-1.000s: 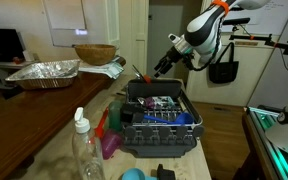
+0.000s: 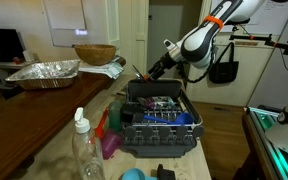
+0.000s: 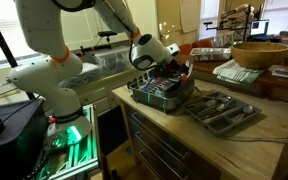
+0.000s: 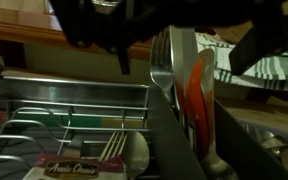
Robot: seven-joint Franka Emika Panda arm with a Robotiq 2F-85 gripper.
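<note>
My gripper (image 2: 156,72) hangs open over the far end of the dark dish rack (image 2: 162,140). In the wrist view its dark fingers stand on either side of a group of upright utensils: a metal fork (image 4: 162,66) and an orange-and-silver utensil (image 4: 197,105). They stand in a dark holder at the rack's edge, and the fingers do not visibly close on any of them. Another fork (image 4: 113,147) and a spoon (image 4: 136,155) lean lower inside the wire rack. Exterior view 2 shows the gripper (image 3: 172,70) low at the rack's far side.
An "Annie Chun's" package (image 4: 76,168) and blue items (image 2: 184,119) fill the rack. Beside it lies a grey cutlery tray (image 3: 222,112). A wooden bowl (image 3: 256,53) and a striped towel (image 3: 236,71) are farther back; a clear bottle (image 2: 87,150) stands in front.
The arm has come slightly lower and to the left, bringing the gripper closer to the upright utensils. The rack and its contents look unmoved.
</note>
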